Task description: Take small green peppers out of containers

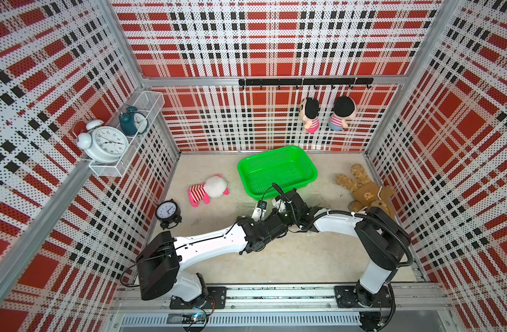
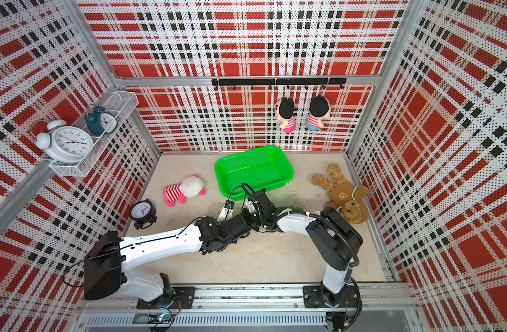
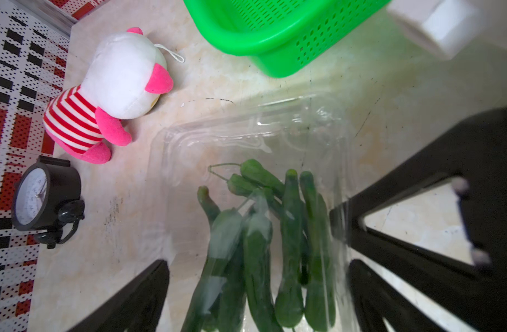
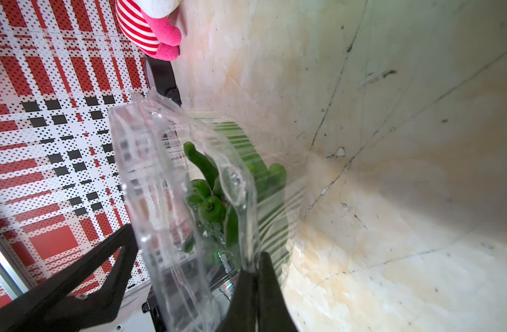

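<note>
A clear plastic container (image 3: 247,132) holds several small green peppers (image 3: 289,249); in the top views the arms largely hide it. My left gripper is open over the container, its fingers at either side of the peppers. In the right wrist view, my right gripper is shut at the rim of the clear plastic (image 4: 131,166), with the green peppers (image 4: 209,204) visible inside; whether the thin plastic is between its fingers is hard to tell. Both grippers are close together at the middle of the table.
A green basket (image 1: 276,166) stands behind the grippers. A striped plush toy (image 1: 206,191) and black clock (image 1: 167,211) lie to the left, a brown plush toy (image 1: 369,193) to the right. The front of the table (image 1: 275,265) is clear.
</note>
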